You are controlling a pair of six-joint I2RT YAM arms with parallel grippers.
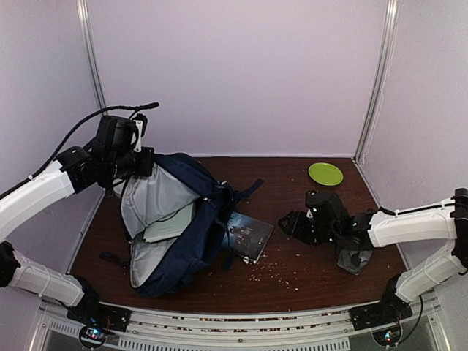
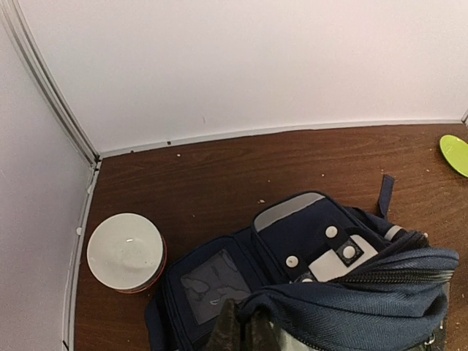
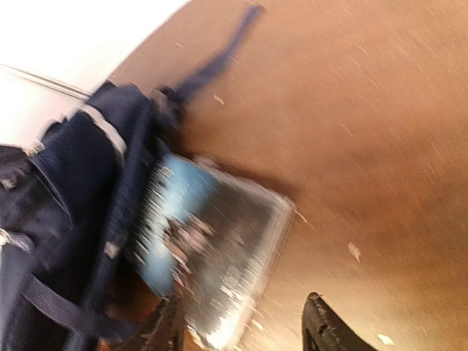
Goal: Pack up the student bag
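The navy backpack (image 1: 194, 252) lies on the left half of the table with its mouth spread wide, showing the grey lining. Inside it rests a pale green notebook (image 1: 170, 225). My left gripper is shut on the bag's upper edge (image 2: 351, 300) and holds it raised. A dark picture-covered book (image 1: 248, 235) lies flat on the table, its left side covered by the bag. To the right of that book, my right gripper hangs apart from it, open, with nothing between its fingers.
A grey pouch-like item (image 1: 353, 259) lies under the right forearm. At the back right sits a green plate (image 1: 325, 174). White bowls (image 2: 126, 251) stand behind the bag at the left. Crumbs (image 1: 274, 276) are scattered before the book; the centre back is clear.
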